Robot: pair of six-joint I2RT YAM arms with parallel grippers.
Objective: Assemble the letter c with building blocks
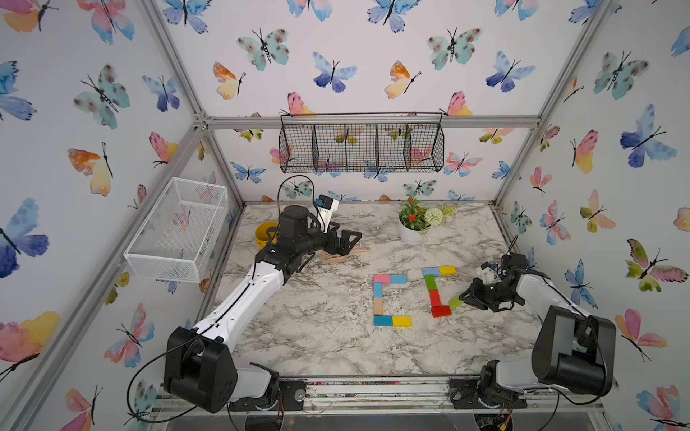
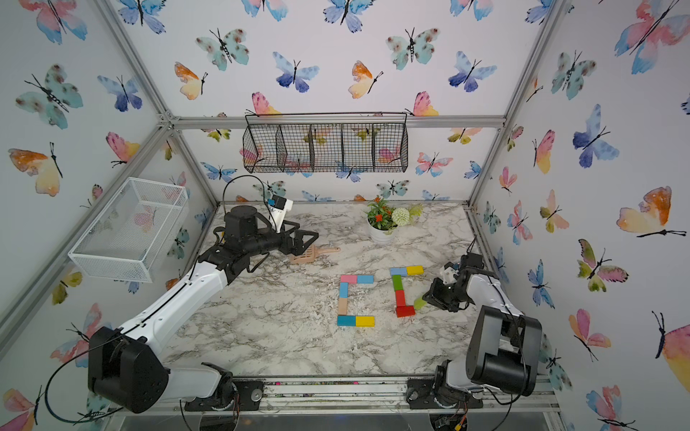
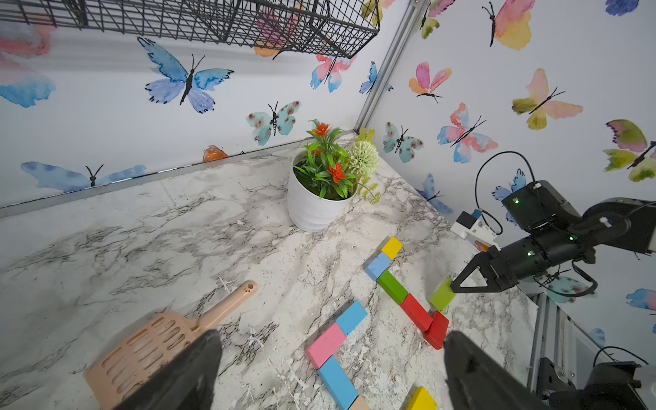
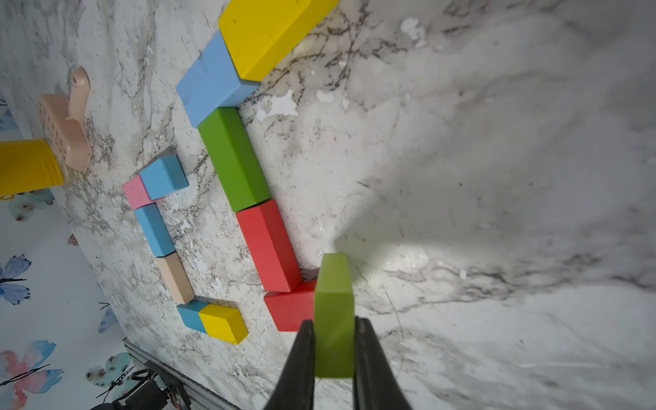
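Two C shapes of blocks lie on the marble table. The left has a pink block (image 1: 381,279), blues, tan and a yellow block (image 1: 401,321). The right has a blue block (image 4: 212,82), yellow (image 4: 273,30), green block (image 4: 233,157), red block (image 4: 266,246) and a lower red block (image 4: 287,306). My right gripper is shut on a light green block (image 4: 333,287), held beside the lower red block at the right shape's bottom end. My left gripper (image 1: 348,240) is open and empty, raised over the back left.
A potted plant (image 1: 413,230) stands at the back; a pink slotted spatula (image 3: 143,355) lies under the left arm, beside a yellow container (image 1: 262,231). Wire baskets (image 1: 361,147) hang on the back and left walls. The front of the table is clear.
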